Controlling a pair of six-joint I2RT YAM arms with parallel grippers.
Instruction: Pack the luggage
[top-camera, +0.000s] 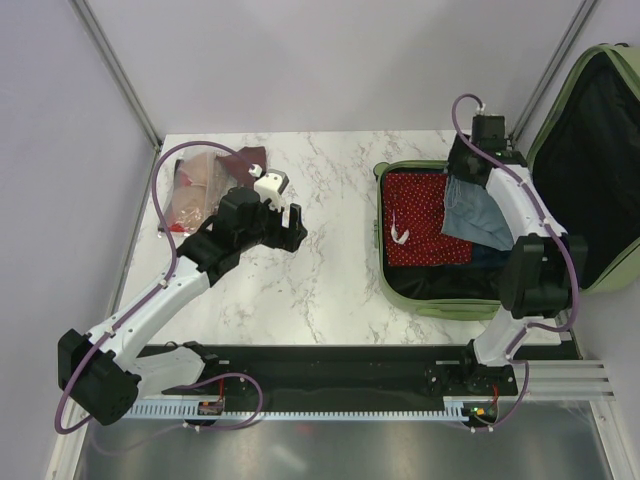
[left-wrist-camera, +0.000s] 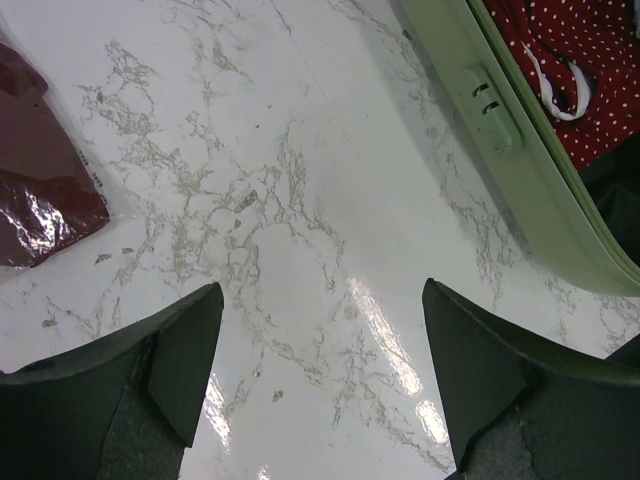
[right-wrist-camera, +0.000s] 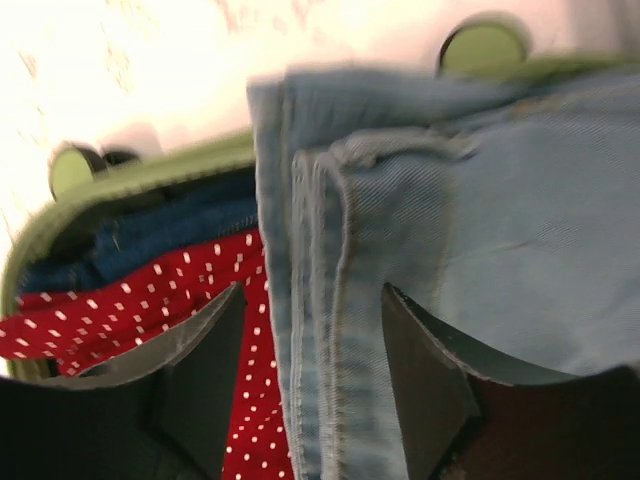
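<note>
An open green suitcase (top-camera: 440, 310) on the right holds a red dotted cloth (top-camera: 415, 215) with a white strap and folded blue-grey denim (top-camera: 475, 220) at its right. My right gripper (top-camera: 470, 150) is over the denim's upper left fold; in the right wrist view its fingers are apart above the fold, blurred. My left gripper (top-camera: 284, 228) hovers open over the bare table, empty. Clear plastic bags (top-camera: 195, 185) with pinkish contents and a maroon packet (left-wrist-camera: 45, 180) lie at the table's left.
The suitcase lid (top-camera: 590, 150) stands up along the right. The middle of the marble table (top-camera: 330, 250) is clear.
</note>
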